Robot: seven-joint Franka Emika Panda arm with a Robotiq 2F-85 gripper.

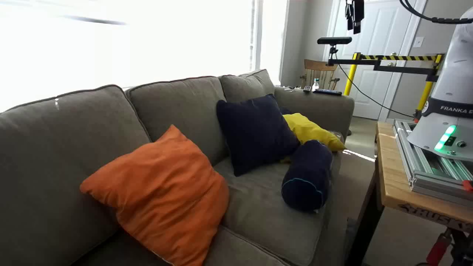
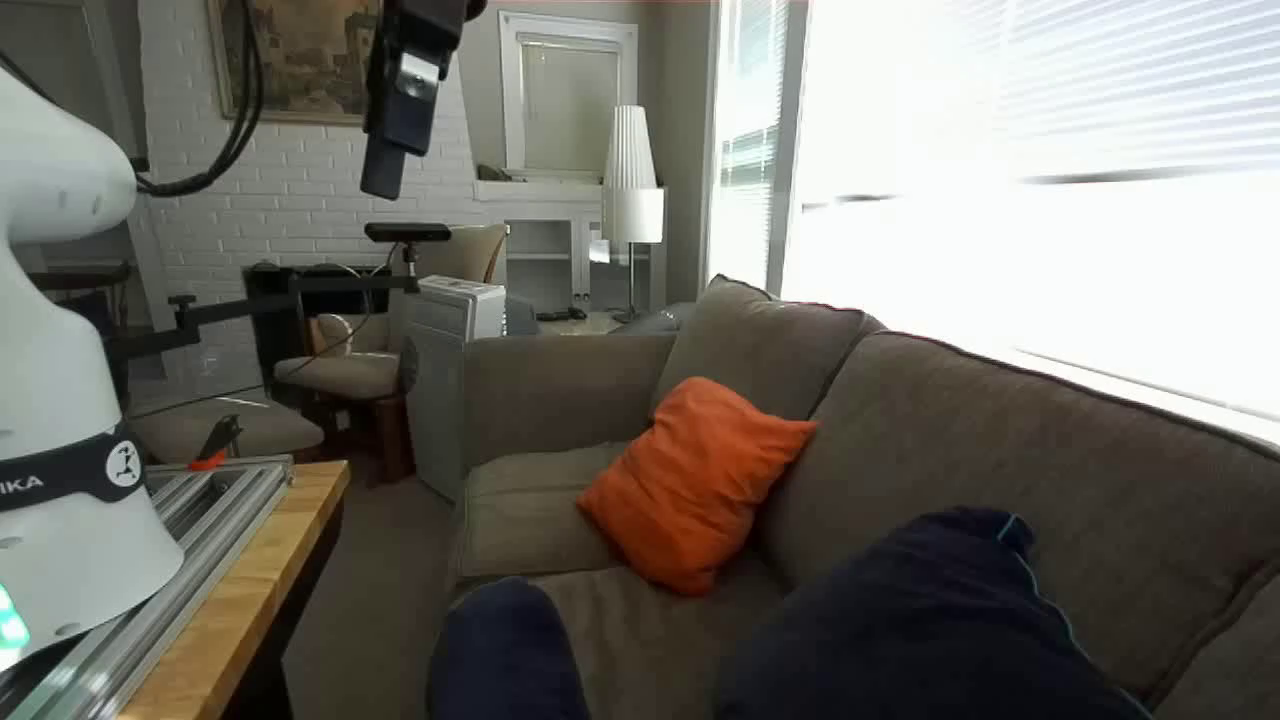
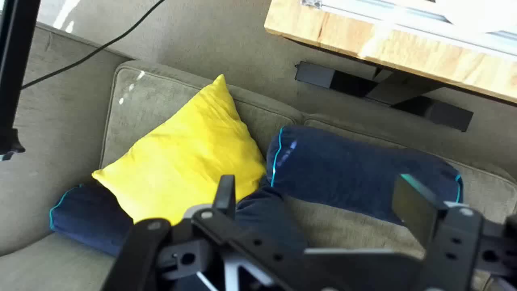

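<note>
In the wrist view my gripper stands open, its two fingers wide apart with nothing held between them. It hangs high over the grey couch; exterior view 2 shows it well above the seat. Below it lie a yellow pillow (image 3: 184, 155), a dark blue bolster (image 3: 358, 169) with turquoise piping, and a square navy pillow (image 1: 257, 133) leaning on the backrest. Another dark blue pillow (image 3: 87, 218) is partly hidden under the yellow one. Towards the couch's other end, an orange pillow (image 2: 696, 480) rests against the back cushions.
A wooden workbench (image 1: 394, 177) bearing the arm's base runs along the couch's front, with a floor gap between. A camera on a black bar (image 1: 334, 40) stands beyond the couch arm, its cable (image 3: 121, 36) trailing. Bare seat shows between the bolster and orange pillow.
</note>
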